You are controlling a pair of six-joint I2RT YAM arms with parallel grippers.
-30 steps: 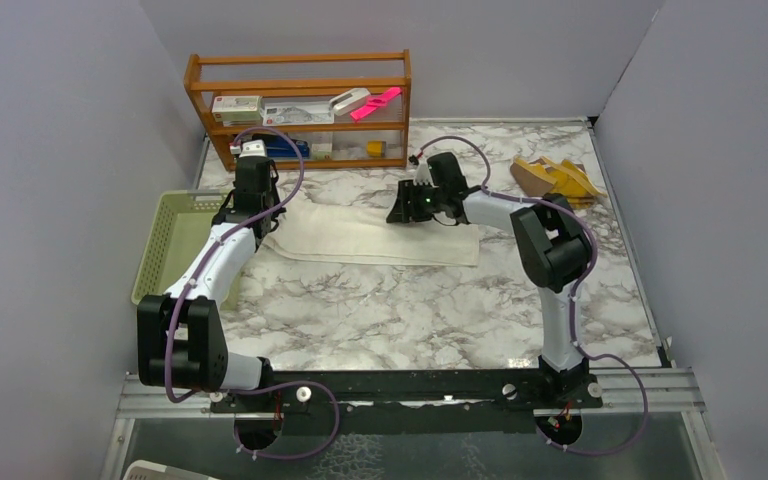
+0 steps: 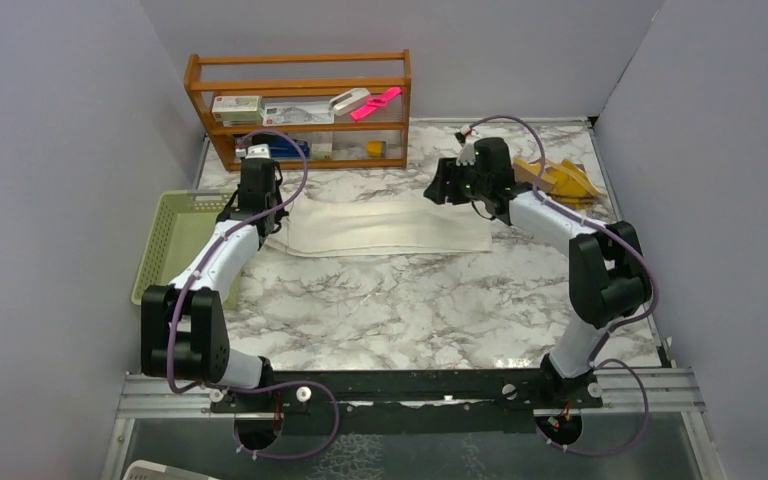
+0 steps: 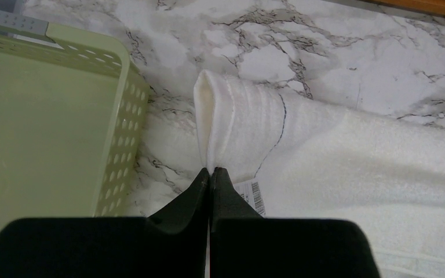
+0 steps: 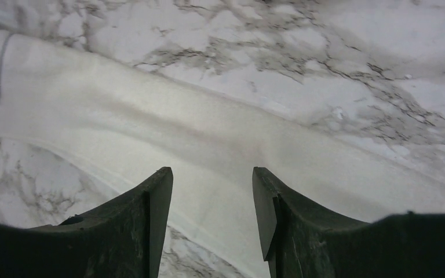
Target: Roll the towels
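A long cream-white towel (image 2: 380, 228) lies folded lengthwise across the back half of the table. In the left wrist view its left end is turned over into a loop, with a dark stitched line and a barcode label (image 3: 257, 198) close by. My left gripper is shut at the near side of that loop, a thin fold of the towel (image 3: 318, 174) running in between its fingertips. Over the towel's right part, my right gripper stands open with nothing between its fingers; the towel (image 4: 208, 147) stretches out below them.
A green basket (image 3: 109, 150) stands just left of the towel's end. Behind is a wooden rack (image 2: 300, 127) holding boxes. Yellow and brown items (image 2: 565, 180) sit at the back right. The table's front half is clear.
The towel slid right and back. My right gripper moved right and slightly back over it. My left gripper has barely shifted.
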